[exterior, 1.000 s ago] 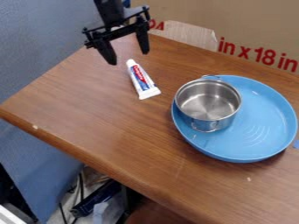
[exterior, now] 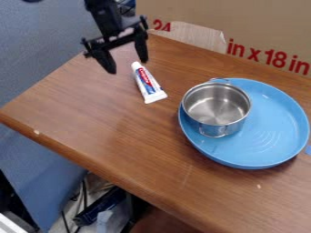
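My black gripper (exterior: 125,58) is open above the wooden table at the upper middle, its two fingers spread on either side, nothing between them. A white toothpaste tube (exterior: 149,85) with a red and blue label lies on the table just below and right of the gripper, pointing toward the lower right. A steel pot (exterior: 216,108) stands on the left part of a blue plate (exterior: 265,150) at the right.
The wooden table (exterior: 109,136) has clear room at the centre and lower left. A cardboard box (exterior: 255,36) stands along the back. The table's left edge drops toward blue-grey fabric and some dark clutter.
The gripper has shifted slightly, lower than a second ago, still open near the tube. The tube, pot and plate have not moved.
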